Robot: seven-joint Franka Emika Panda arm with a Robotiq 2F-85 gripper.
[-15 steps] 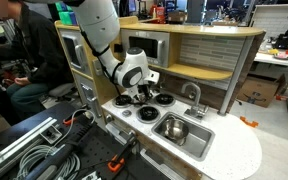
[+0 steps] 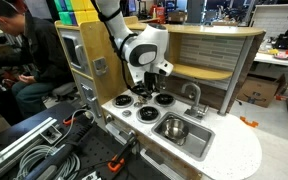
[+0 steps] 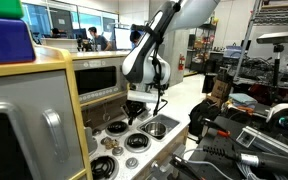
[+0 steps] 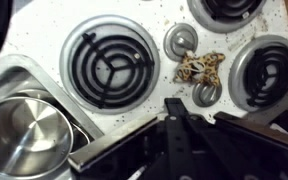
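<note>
My gripper is shut, with nothing showing between its fingers, and hangs over the stove top [image 4: 174, 88]. Ahead of its fingertips in the wrist view lies a small leopard-patterned, soft-looking thing [image 4: 200, 70], between the coil burners and partly over the small metal discs there. A metal pot [image 4: 24, 135] stands in the sink at the left of that view; the exterior view shows the same pot [image 2: 178, 131] in the basin. The gripper is small and dark in both exterior views.
Several black coil burners [image 4: 111, 65] surround the patterned thing. A faucet [image 2: 194, 97] rises behind the sink [image 2: 195, 144]. Above the counter runs a wooden shelf [image 2: 206, 72], with a microwave [image 2: 145, 48] to its left. White counter [image 2: 234, 150] is clear to the right.
The arm has risen from low over the burners and shifted somewhat right in the exterior view. The pot in the sink has stayed put.
</note>
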